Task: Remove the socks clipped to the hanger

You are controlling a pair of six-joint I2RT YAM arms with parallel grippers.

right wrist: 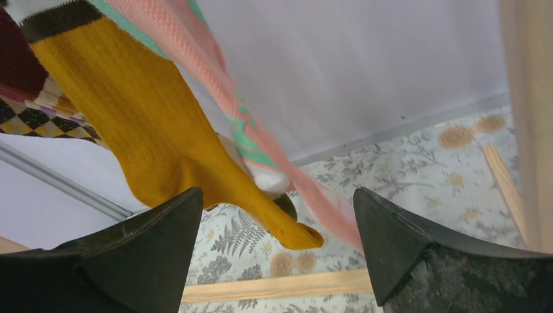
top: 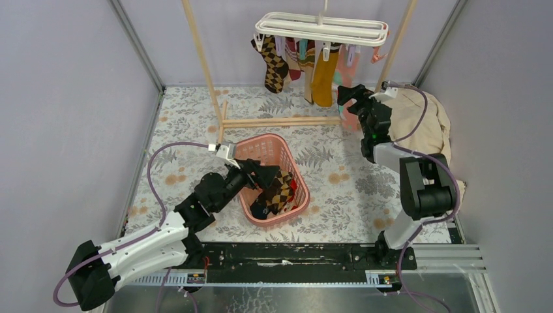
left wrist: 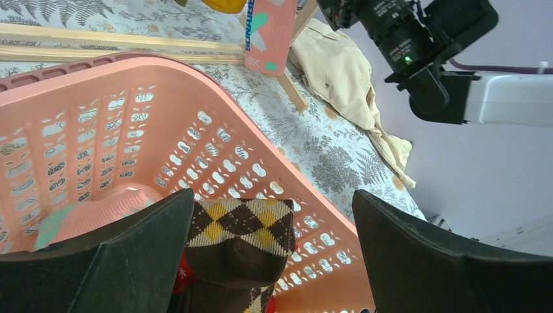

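A white clip hanger hangs at the back with several socks clipped in a row: a checkered sock at the left, a mustard sock, and a pink and mint sock at the right end. My right gripper is open beside the pink sock's lower part. In the right wrist view, the pink sock slants across the gap towards the right finger, with the mustard sock behind it. My left gripper stands open over the pink basket, nothing held. A brown argyle sock and a pink sock lie inside.
Wooden poles flank the hanger, and a wooden crossbar runs low beneath it. Beige cloth lies at the right behind my right arm. The floral floor between basket and right arm is clear.
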